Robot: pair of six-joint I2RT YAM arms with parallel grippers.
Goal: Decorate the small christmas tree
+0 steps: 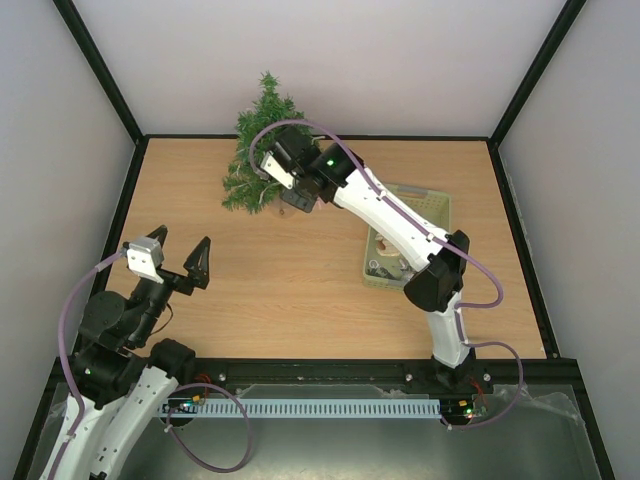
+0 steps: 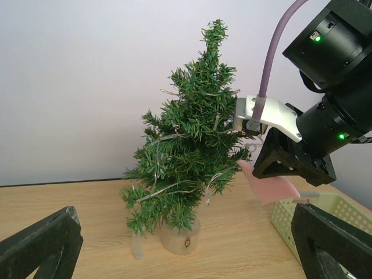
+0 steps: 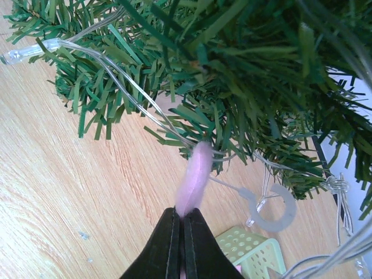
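The small christmas tree point(image 1: 262, 150) stands at the back middle in a clear pot point(image 2: 180, 238), strung with wire lights. My right gripper is at the tree's right front, shut on a pink fuzzy ornament point(image 3: 195, 174), whose tip reaches up against the branches and wire. In the left wrist view the pink piece point(image 2: 269, 187) hangs from that gripper beside the tree. A pale open hook is near it on a cord. My left gripper point(image 1: 180, 260) stands open at the front left, apart from the tree, with nothing between its fingers.
A pale green basket point(image 1: 428, 208) with various small items lies right of the tree, partly under the right arm. The wooden table point(image 1: 270, 300) is clear at the front middle and left. Walls border the left, right and back.
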